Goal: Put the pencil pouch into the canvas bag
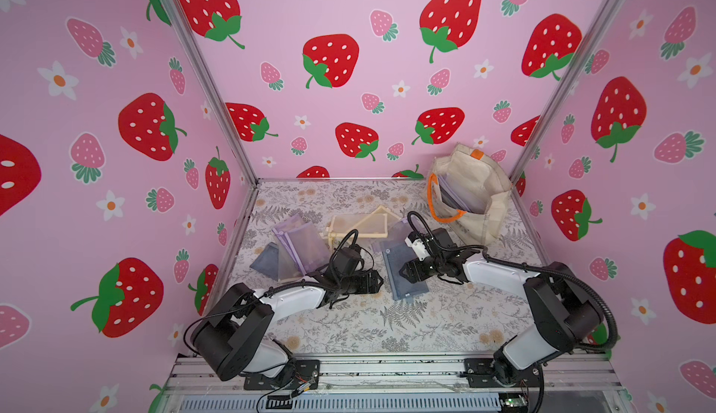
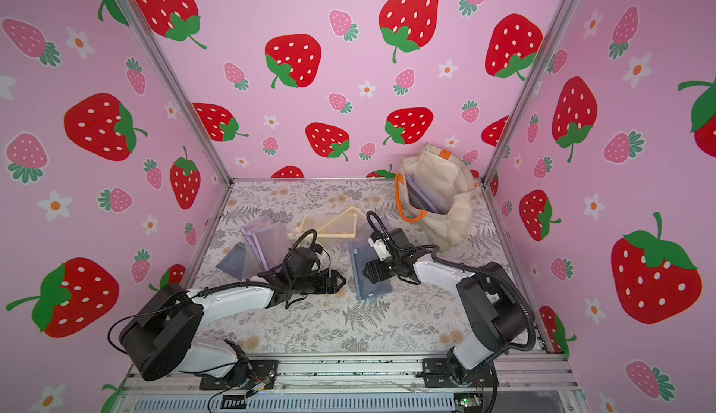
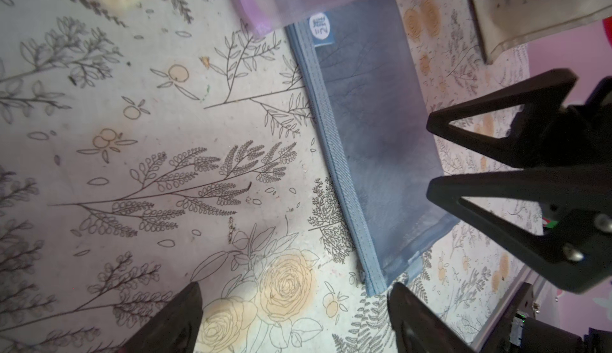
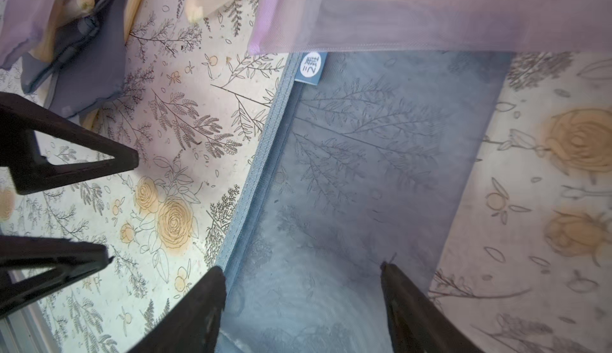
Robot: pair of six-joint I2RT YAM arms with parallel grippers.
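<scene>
A flat blue-grey mesh pouch (image 1: pixel 397 273) lies on the table in front of both arms, its zipper edge along the left. The far end of it is covered by a see-through purple pouch (image 4: pixel 408 15). Above the blue pouch, toward its right side, my right gripper (image 1: pixel 417 272) hangs open and empty. To the pouch's left, my left gripper (image 1: pixel 373 281) is open too, with bare table between its fingers in the left wrist view. The canvas bag (image 1: pixel 488 211) leans at the back right, mouth open, orange handle in front and purple-grey pouches (image 1: pixel 456 193) inside.
Cream pouches (image 1: pixel 358 225) lie at the back middle. More purple pouches (image 1: pixel 302 243) and another blue pouch (image 1: pixel 265 262) are heaped at the left. The front strip of table is clear.
</scene>
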